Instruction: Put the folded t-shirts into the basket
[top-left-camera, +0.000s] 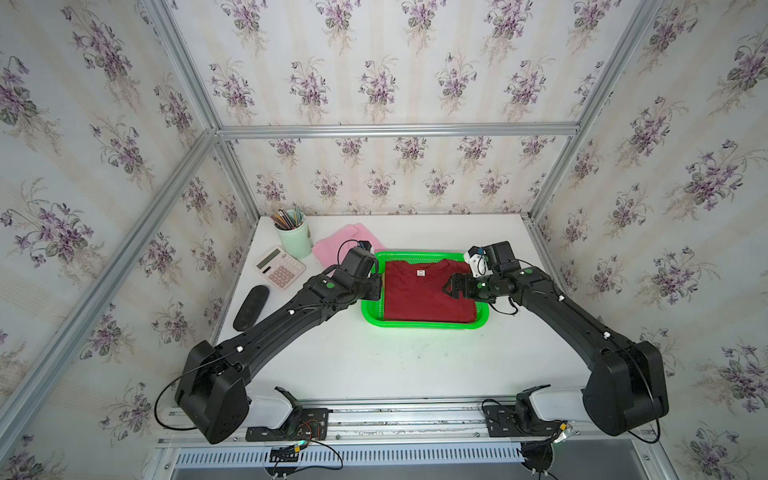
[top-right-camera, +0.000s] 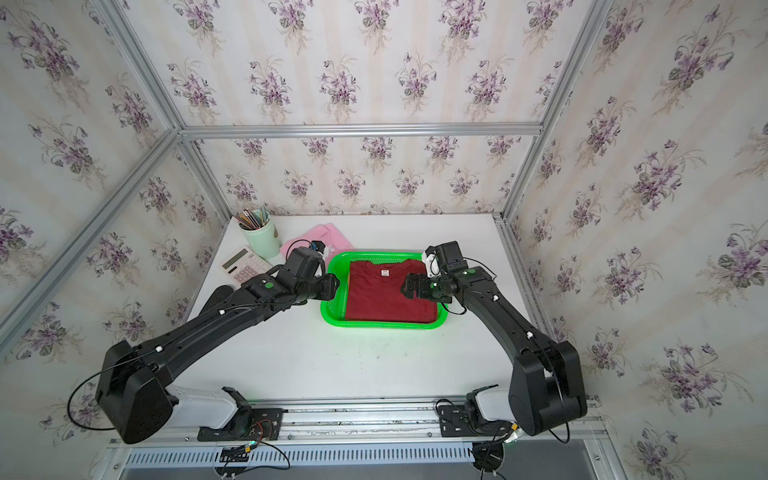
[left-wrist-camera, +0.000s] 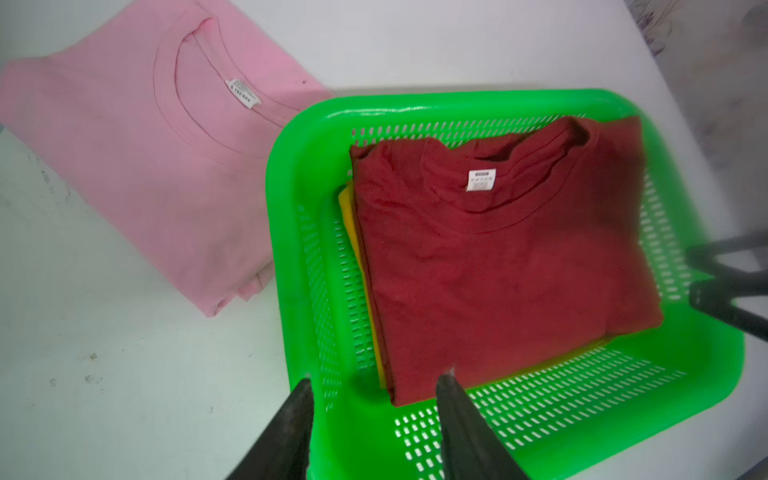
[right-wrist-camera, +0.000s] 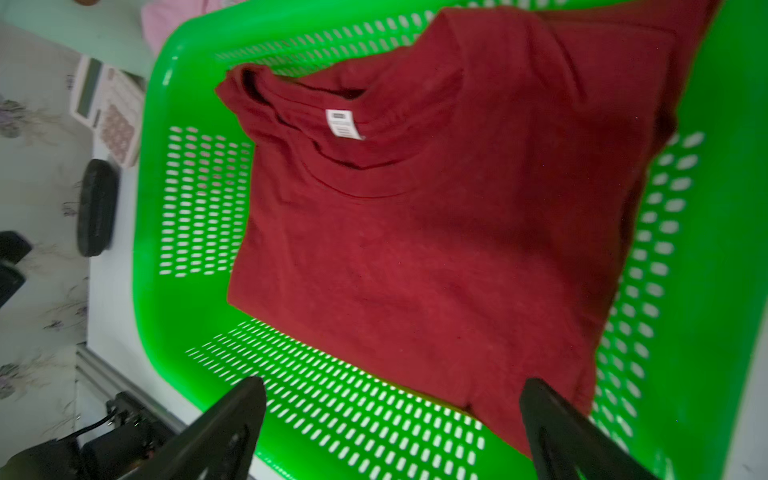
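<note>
Inside the green basket (top-left-camera: 369, 313) lies a dark red folded t-shirt (left-wrist-camera: 488, 280), its white label showing at the neck. A strip of a yellow folded t-shirt (left-wrist-camera: 349, 212) peeks out beneath it. The pink folded t-shirt (left-wrist-camera: 152, 152) is on the table, behind and left of the basket, its near corner close to the rim. My left gripper stands open above the basket's left side, with nothing between its fingers. Over the right part of the red shirt, my right gripper is open too, its fingers (right-wrist-camera: 228, 424) apart and empty.
At the back left stands a mint cup (top-left-camera: 296, 238) of pencils. A pink calculator (top-left-camera: 280, 267) and a black elongated case (top-left-camera: 252, 307) lie along the left side. The table (top-left-camera: 416, 364) is clear in front of the basket and to its right.
</note>
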